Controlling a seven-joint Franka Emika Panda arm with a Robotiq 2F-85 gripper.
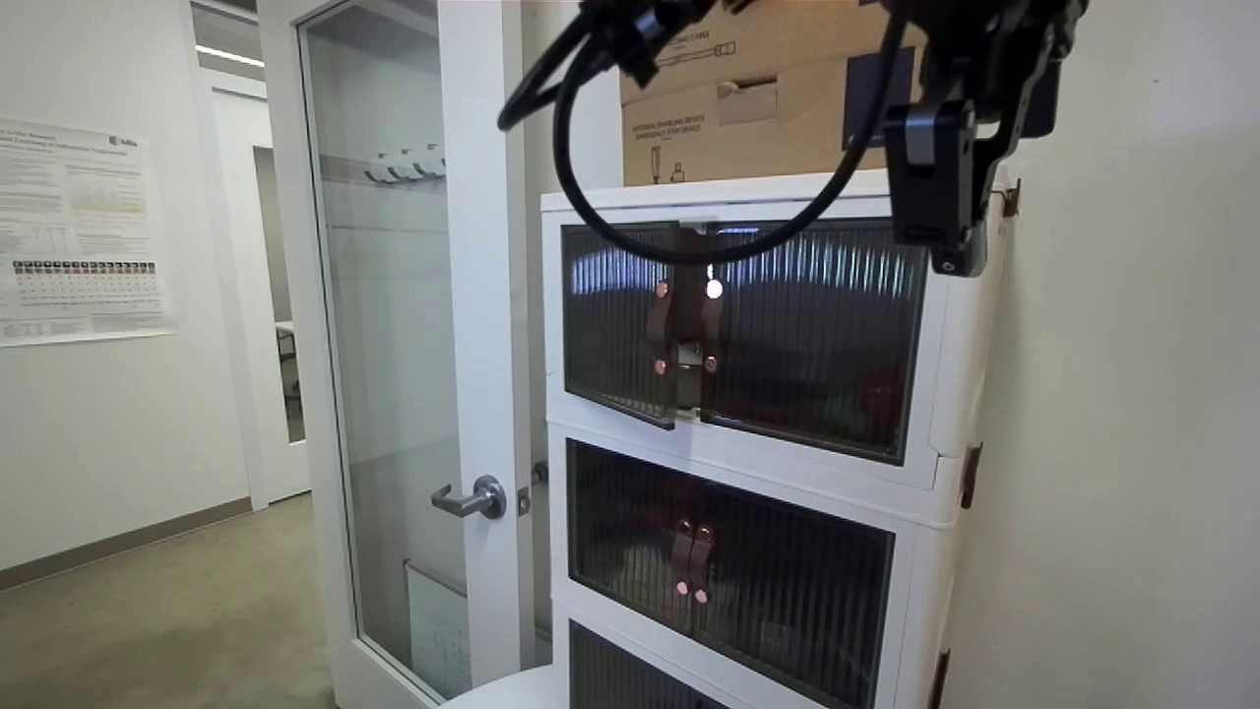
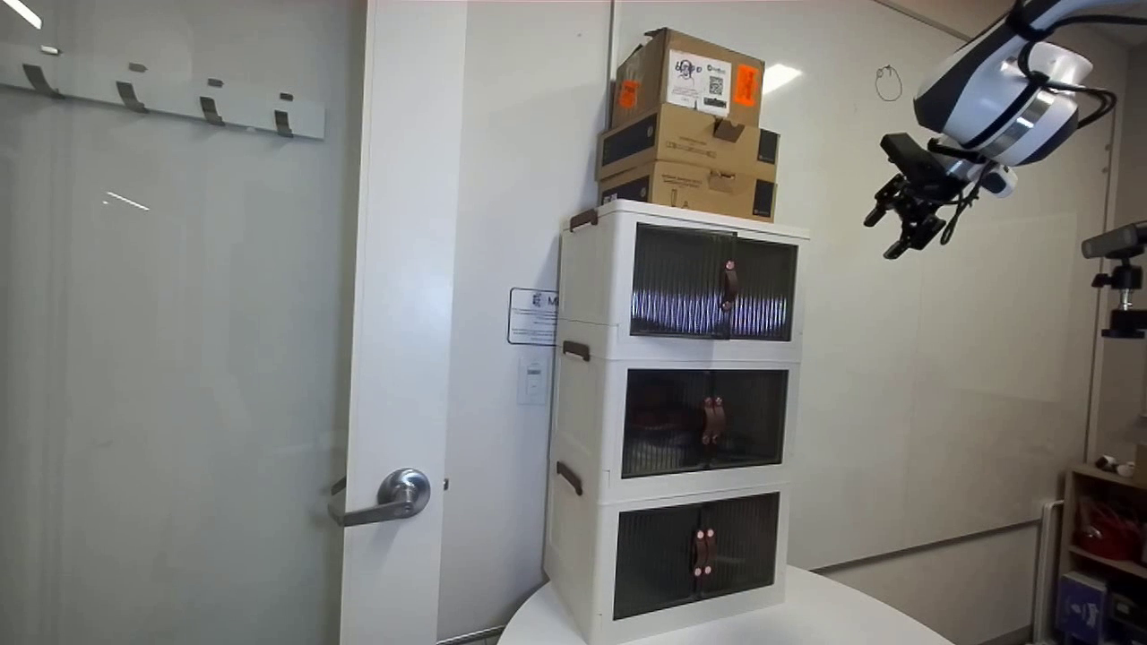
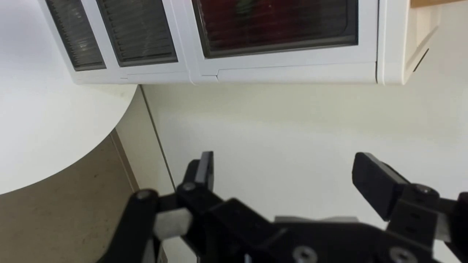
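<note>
A white cabinet of three stacked units stands on a round white table. In exterior view 1 the top unit's left door is ajar, its edge swung slightly outward, while the right door looks closed. Leather straps with copper studs serve as handles. My gripper is up in the air in front of the cabinet, apart from it. In the wrist view its two fingers are wide apart with only wall behind the gap. Exterior view 1 shows just part of the gripper, cut off at the top edge.
Cardboard boxes are piled on the cabinet top. A glass door with a lever handle stands left of the cabinet. The white table extends around its base. Bare wall lies to the right.
</note>
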